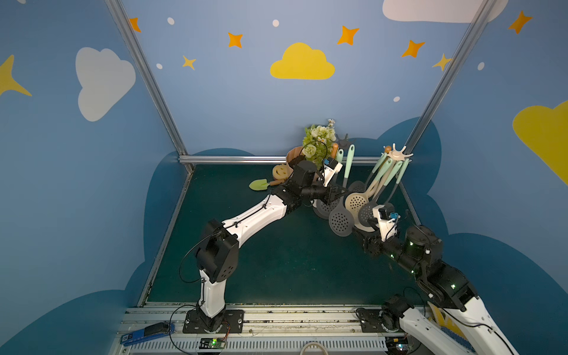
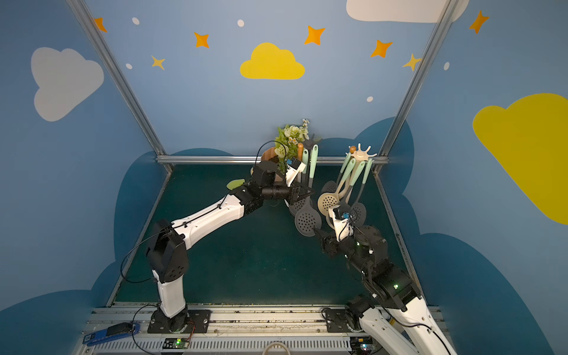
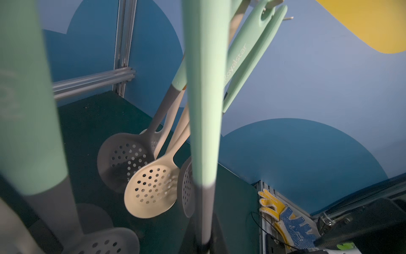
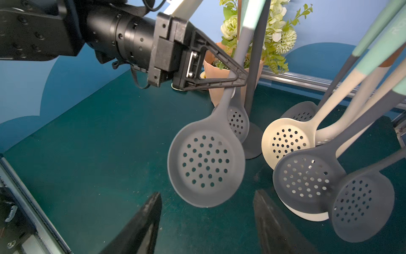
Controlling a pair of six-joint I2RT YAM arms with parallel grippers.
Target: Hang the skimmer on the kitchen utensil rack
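Note:
A grey perforated skimmer [image 4: 206, 163] with a mint handle [image 3: 205, 97] hangs head-down in front of my left gripper [image 1: 342, 192]. That gripper is shut on the skimmer's thin grey neck, as the left wrist and right wrist views show. My right gripper [image 2: 319, 233] is open just in front of the skimmer's head; its fingers [image 4: 143, 222] stand apart below the head in the right wrist view, with nothing between them. To the right stands the utensil rack's cream top [image 1: 399, 153], its hooks spreading outward, with several utensils hanging around it.
Behind the left gripper are a dark rack top [image 1: 344, 140] and a potted plant [image 4: 215, 69]. Cream [image 4: 287, 139] and grey skimmer heads crowd the right side. A small green trowel [image 1: 259, 184] lies at the back left. The front of the table [image 1: 284, 266] is clear.

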